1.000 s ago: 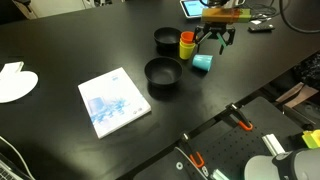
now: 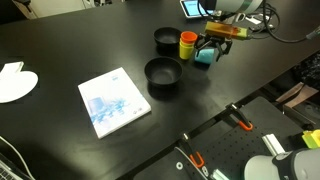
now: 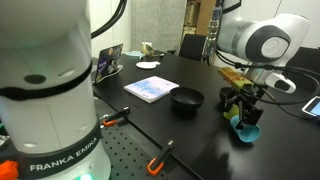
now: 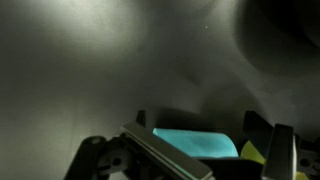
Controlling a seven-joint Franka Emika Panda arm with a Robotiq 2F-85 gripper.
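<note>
A light-blue cup (image 2: pixel 204 57) lies on the dark table beside a yellow cup (image 2: pixel 186 51) and an orange cup (image 2: pixel 188 37). Just over the blue cup is my gripper (image 2: pixel 211 46), its fingers apart. In the second exterior view the blue cup (image 3: pixel 247 132) appears tipped, below the gripper (image 3: pixel 241 110). From the wrist, the blue cup (image 4: pixel 198 144) shows at the bottom between the two open fingers, partly covered by the gripper's body; a sliver of the yellow cup (image 4: pixel 251 153) shows close to the right finger.
Two black bowls stand near the cups, one nearer (image 2: pixel 163 71) and one behind (image 2: pixel 168 38). A white patterned sheet or book (image 2: pixel 113 101) lies to the left, and a white plate (image 2: pixel 15 84) farther left. Orange-handled tools (image 2: pixel 240 118) sit at the table's edge.
Over the last second my gripper has come down and slightly left to the blue cup, now covering more of it. The bowls and other cups look unmoved.
</note>
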